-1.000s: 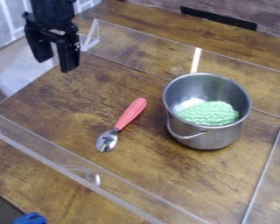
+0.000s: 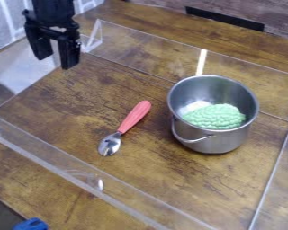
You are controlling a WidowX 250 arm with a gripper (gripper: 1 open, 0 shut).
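The black gripper (image 2: 53, 49) hangs over the upper left of the wooden work area, its two fingers apart and nothing visible between them. A spoon with a red handle (image 2: 136, 114) lies on the wood near the middle, below and right of the gripper. On the right stands a steel pot (image 2: 211, 141) with a green bumpy object (image 2: 214, 116) inside.
Clear plastic walls border the wooden surface (image 2: 93, 180). A blue item (image 2: 30, 224) sits at the bottom left corner, outside the walls. The wood around the spoon is mostly bare.
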